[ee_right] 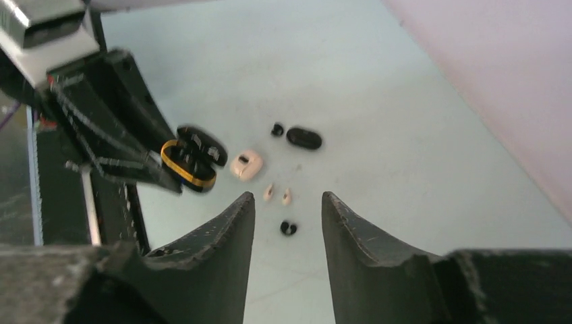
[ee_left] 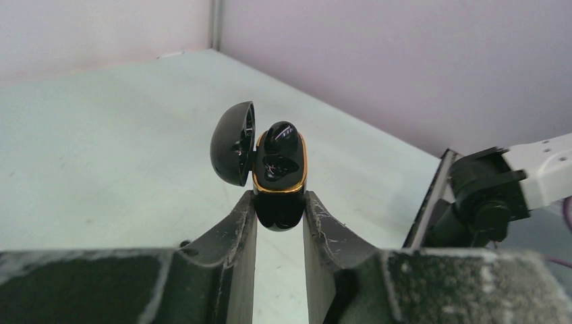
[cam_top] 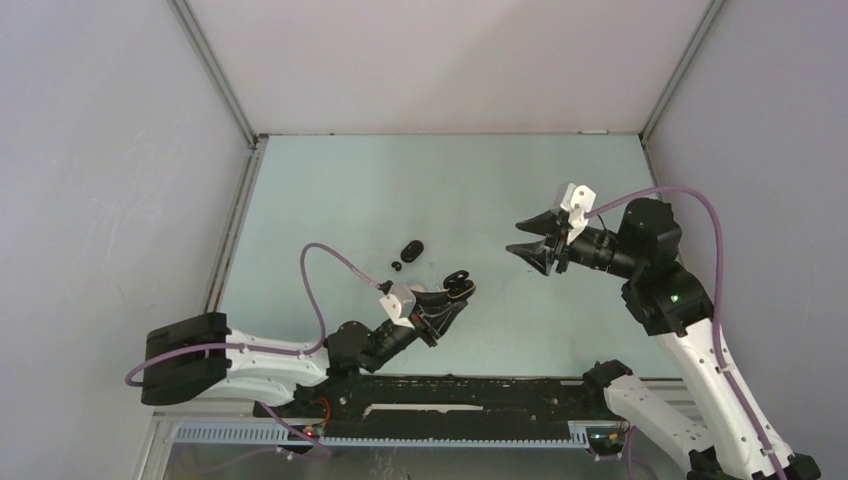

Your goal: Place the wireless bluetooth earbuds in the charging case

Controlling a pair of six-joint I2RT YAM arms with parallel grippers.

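My left gripper (cam_top: 445, 308) is shut on the open black charging case with orange trim (ee_left: 278, 175), its lid (ee_left: 229, 145) swung up to the left; a glossy dark earbud (ee_left: 281, 138) shows in it. In the right wrist view the case (ee_right: 189, 165) hangs left of my right gripper, whose fingers are apart with nothing between them. That gripper (cam_top: 540, 240) stands up and right of the case in the top view.
A black oblong case (ee_right: 303, 138), a small black piece (ee_right: 276, 129), a pale object (ee_right: 245, 165), two small pale pieces (ee_right: 268, 192) and another black piece (ee_right: 288, 228) lie on the table. Its back and right are clear.
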